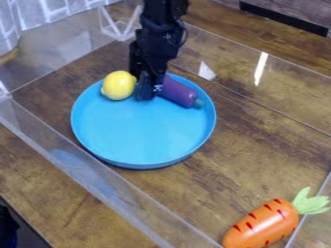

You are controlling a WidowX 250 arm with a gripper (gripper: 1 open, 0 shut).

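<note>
A blue plate [142, 136] holds a yellow round object [118, 85] at its upper left and a purple eggplant [177, 92] at its upper right. My black gripper [145, 89] is down over the plate between these two, at the right side of the yellow object. Its fingers are dark and overlap, so whether they hold anything is unclear.
An orange toy carrot [265, 224] lies at the bottom right of the wooden table [246, 126]. Clear plastic walls run along the left and lower left. The middle right of the table is bare.
</note>
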